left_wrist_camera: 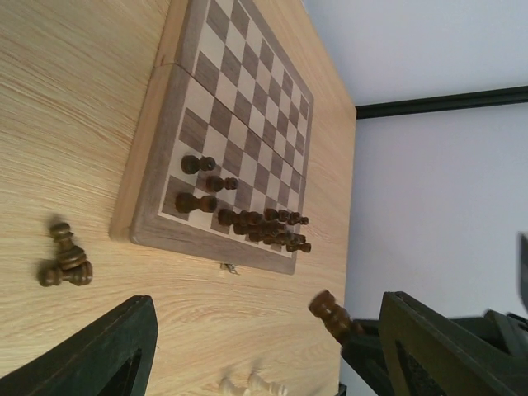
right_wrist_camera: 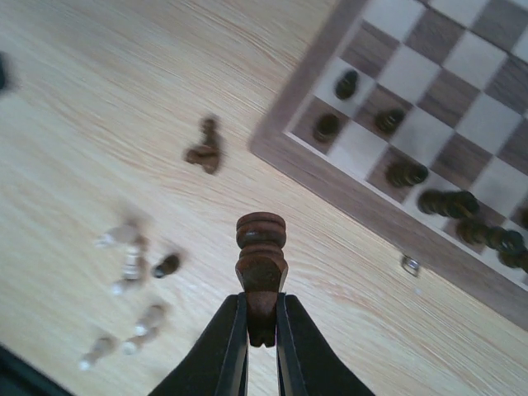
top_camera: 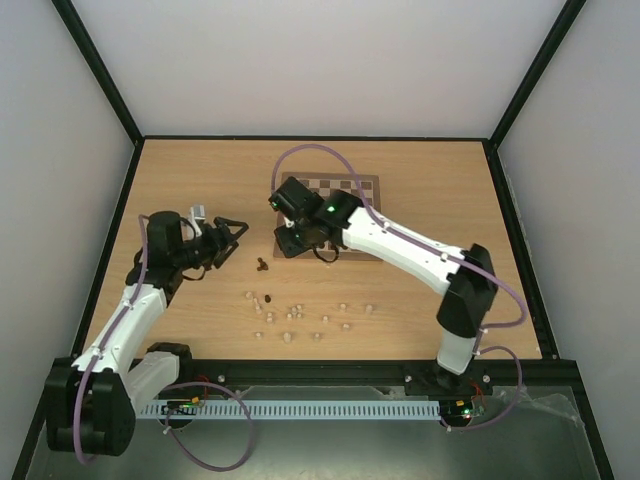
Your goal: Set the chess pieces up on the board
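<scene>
A dark brown chess piece (right_wrist_camera: pixel 261 256) is pinched in my right gripper, which is shut on it above the table near the board's corner. In the left wrist view that same piece (left_wrist_camera: pixel 329 311) juts from the right fingers. My left gripper stands open and empty, left of the board in the top view. The chessboard (top_camera: pixel 370 192) lies flat, partly hidden by the right arm in the top view. Several dark pieces stand along its near edge, among them a pawn (left_wrist_camera: pixel 198 163). Two dark pieces (right_wrist_camera: pixel 206 148) lie on the table beside the board.
Several pale pieces (top_camera: pixel 287 337) lie scattered on the near part of the table, with one dark piece (right_wrist_camera: pixel 167 265) among them. A small metal clasp (right_wrist_camera: pixel 410 265) sits on the board's side. Table to the board's right is free.
</scene>
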